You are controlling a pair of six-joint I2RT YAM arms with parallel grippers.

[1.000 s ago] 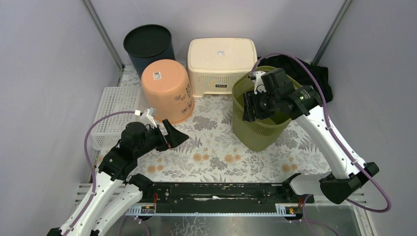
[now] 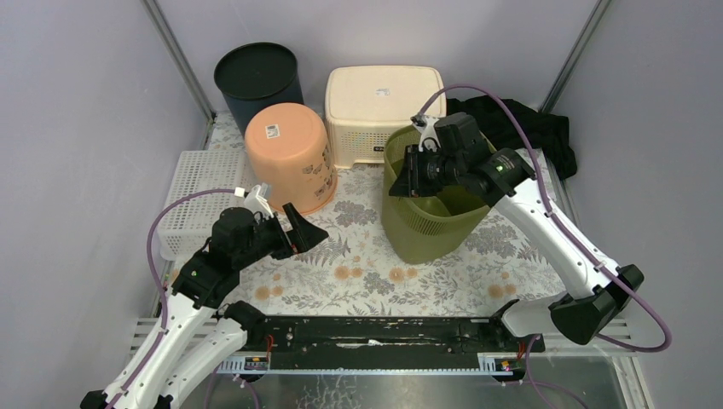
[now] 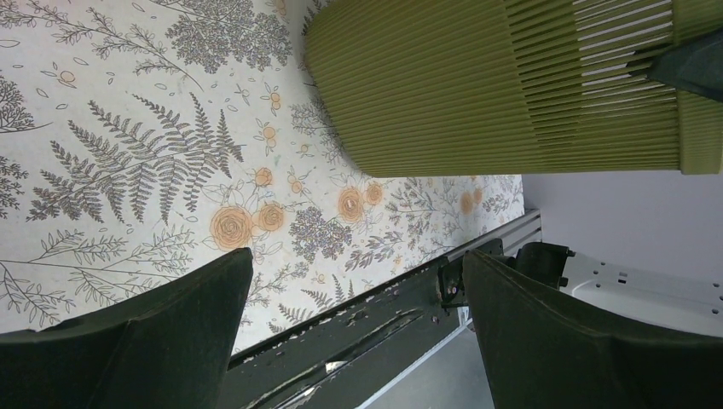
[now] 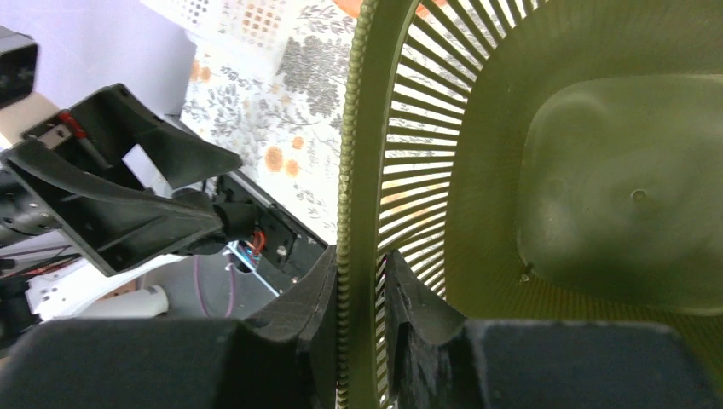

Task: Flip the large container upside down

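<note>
A large olive-green slatted container (image 2: 426, 234) stands on the patterned table at centre right, opening upward, somewhat tilted. My right gripper (image 2: 409, 181) is shut on its left rim; the right wrist view shows the rim (image 4: 365, 170) between the fingers and the container's inside beyond. My left gripper (image 2: 303, 234) is open and empty, left of the container and apart from it. In the left wrist view the container's slatted side (image 3: 503, 102) lies above and beyond the open fingers.
A peach bucket (image 2: 286, 145), a dark bin (image 2: 256, 72) and a cream lidded basket (image 2: 384, 94) stand behind. A white basket (image 2: 196, 187) is at left, black cloth (image 2: 546, 136) at back right. Table space is clear at front centre.
My right gripper has risen and moved left, and the green container has shifted left with it. The left arm is practically still.
</note>
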